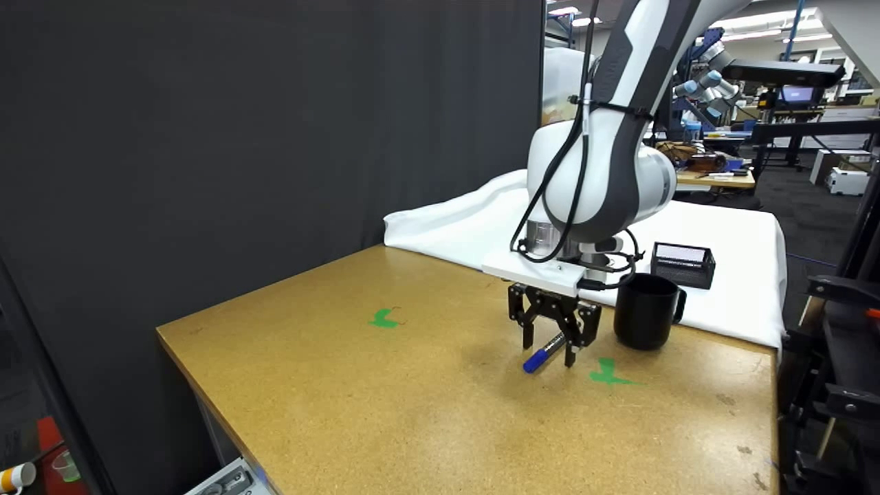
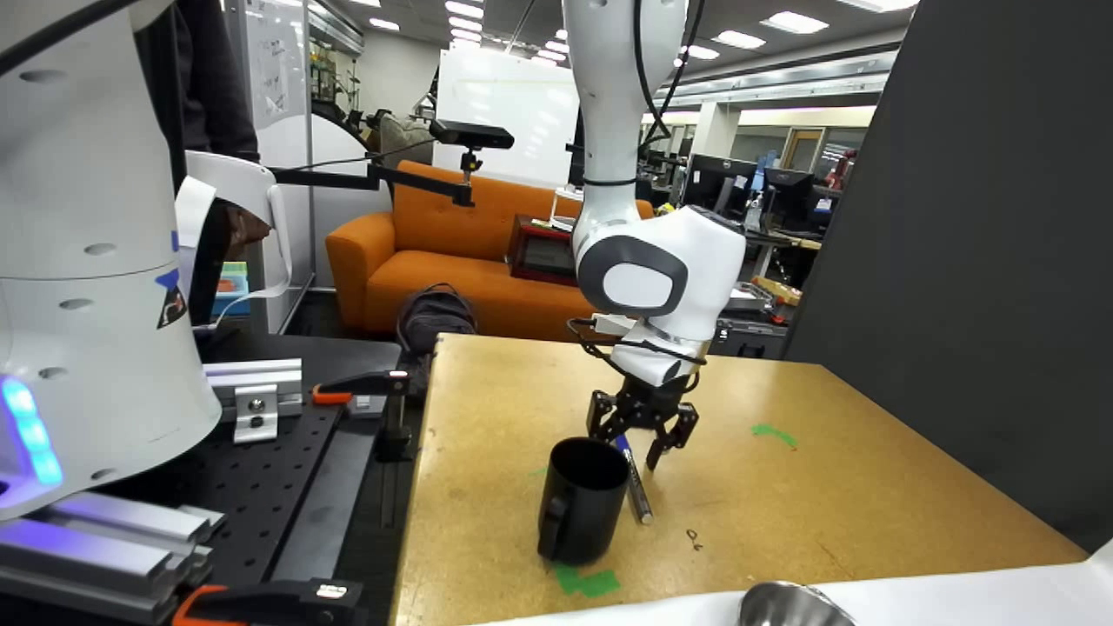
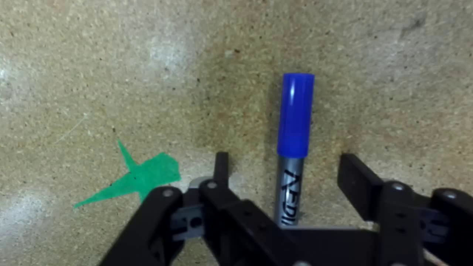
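Observation:
A marker with a blue cap and grey barrel point(image 3: 293, 119) lies flat on the wooden table. My gripper straddles it, one finger on each side, with a visible gap between each finger and the marker. Its fingers stand part open. In exterior view 1 the capped end of the marker point(image 1: 537, 360) pokes out from between the fingers, the gripper point(image 1: 548, 346) low over the table. Exterior view 2 shows the marker point(image 2: 636, 489) running beside a black mug point(image 2: 586, 490), its blue end under the gripper point(image 2: 623, 449).
The black mug point(image 1: 644, 312) stands upright close to the gripper, its handle facing away. Behind it a small black mesh box point(image 1: 683, 264) sits on white cloth point(image 1: 742, 247). Green tape point(image 3: 150, 175) marks the table near the marker. The table's left side point(image 1: 330, 371) is clear.

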